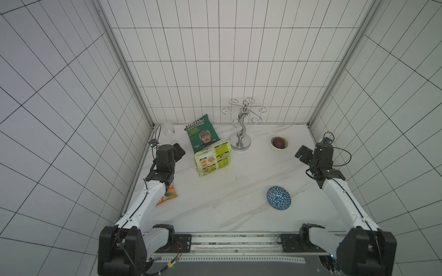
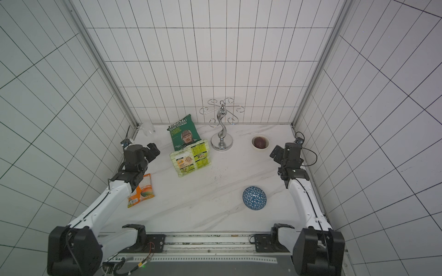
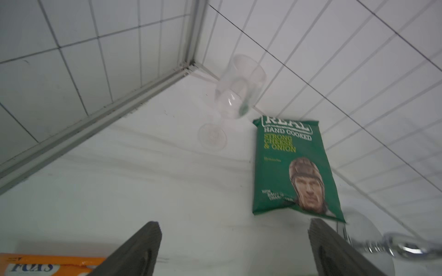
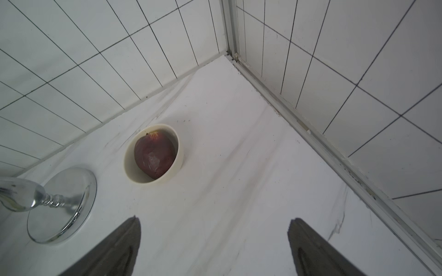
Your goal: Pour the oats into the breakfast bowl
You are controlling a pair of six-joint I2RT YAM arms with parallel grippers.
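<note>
A light green printed bag (image 1: 212, 157), perhaps the oats, lies in the middle-left of the counter. A blue patterned bowl (image 1: 278, 197) sits at the front right, and a cream bowl (image 4: 176, 161) holding a dark red round item stands at the back right. My left gripper is over the left side, open and empty, with the green crisp packet (image 3: 290, 165) in its view. My right gripper is at the right side, also open and empty.
A chrome stand (image 1: 240, 142) stands at the back centre, a clear glass (image 3: 239, 82) at the back left, and an orange packet (image 2: 140, 195) by the left arm. The front centre of the counter is clear. Tiled walls surround three sides.
</note>
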